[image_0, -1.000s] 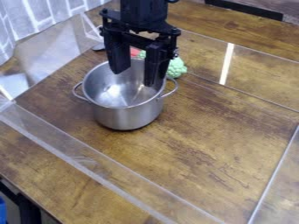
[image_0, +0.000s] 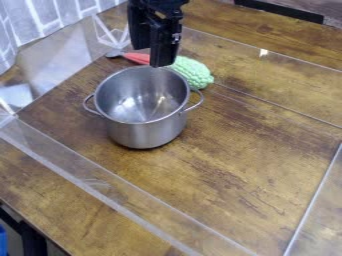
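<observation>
My black gripper (image_0: 155, 52) hangs above and behind a steel pot (image_0: 142, 125) with two side handles; whether its fingers are open or shut is unclear. The pot stands on the wooden table (image_0: 241, 180), and its visible interior looks empty. Behind the pot lie a pale green corn-like object (image_0: 193, 73) and a red object (image_0: 132, 57), partly hidden near the gripper.
Clear plastic panels or edges (image_0: 122, 192) run along the left and right of the work area. Whitish material (image_0: 51, 35) is at the back left. The right and front of the table are clear.
My gripper has moved up and back from over the pot, uncovering its interior and more of the green object. The pot has not visibly moved.
</observation>
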